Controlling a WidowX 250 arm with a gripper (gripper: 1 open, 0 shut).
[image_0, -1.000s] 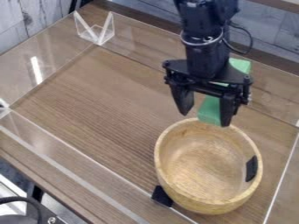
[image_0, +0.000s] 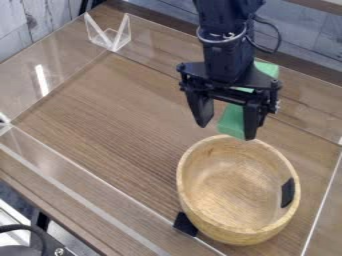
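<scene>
The black robot gripper (image_0: 233, 108) is in the middle right of the camera view, pointing down with its fingers spread open. A green object (image_0: 241, 124) is behind and between the fingers, with another green part (image_0: 267, 70) showing higher up behind the arm. Whether the fingers touch it cannot be told. Just below stands a round, empty cream bowl (image_0: 238, 200), whose far rim lies under the gripper.
A small clear plastic V-shaped holder (image_0: 110, 32) stands at the back left. The wooden table (image_0: 107, 120) is clear on the left. A grey wall runs along the back right.
The gripper has shifted slightly over the last second, staying above the bowl's far rim. The bowl has not moved.
</scene>
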